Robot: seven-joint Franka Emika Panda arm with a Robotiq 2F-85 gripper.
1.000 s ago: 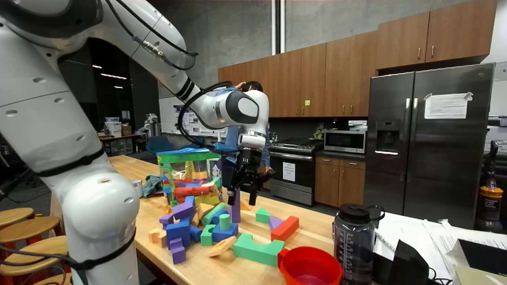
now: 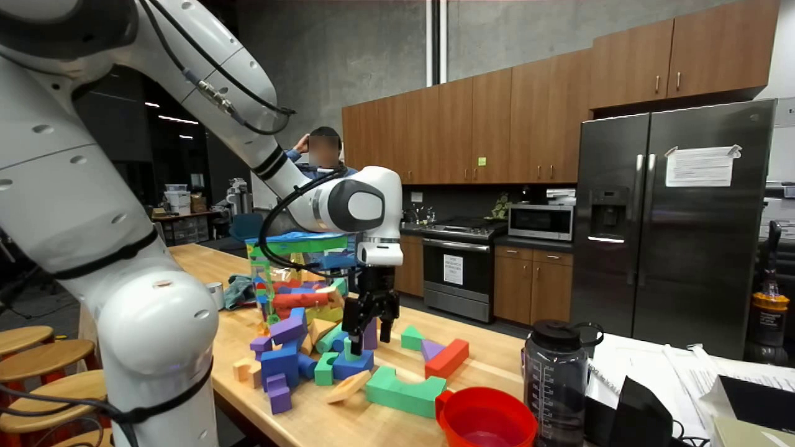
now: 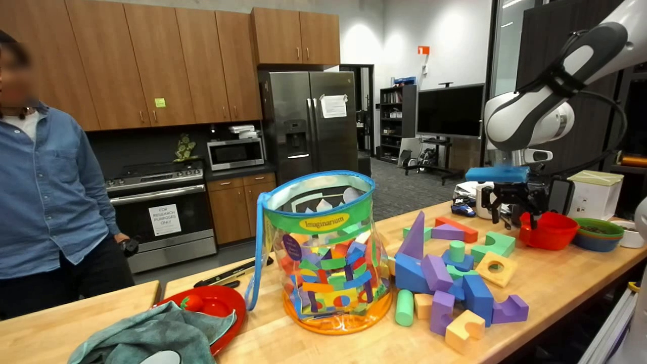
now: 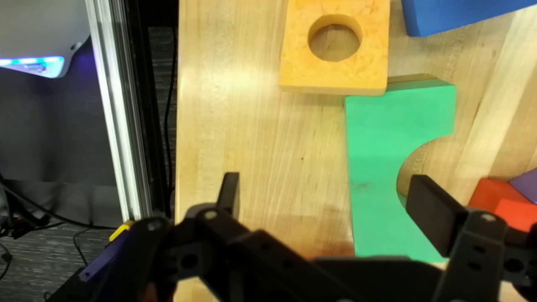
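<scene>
My gripper is open, its two dark fingers wide apart with nothing held between them. In the wrist view a green arch block (image 4: 375, 151) lies on the table below, partly covered by the right finger. A yellow square block with a round hole (image 4: 332, 70) touches or overlaps its upper end. From exterior view 2, my gripper (image 3: 514, 219) hangs above the table, near the red cup (image 3: 549, 231) and the green arch (image 3: 494, 242). A green cylinder (image 3: 456, 251) stands upright on a blue block (image 3: 459, 262). In exterior view 1 my gripper (image 2: 371, 335) overlaps that cylinder.
A clear bag of blocks (image 3: 327, 273) stands beside the loose pile. A red rectangular block (image 2: 447, 359), a water bottle (image 2: 555, 387) and a red cup (image 2: 484, 418) are nearby. Bare tabletop (image 4: 267, 146) lies left of the arch, up to the table's edge.
My gripper has come lower and shifted left in exterior view 1, and remains open. The blocks have not visibly moved. The person behind has shifted left.
</scene>
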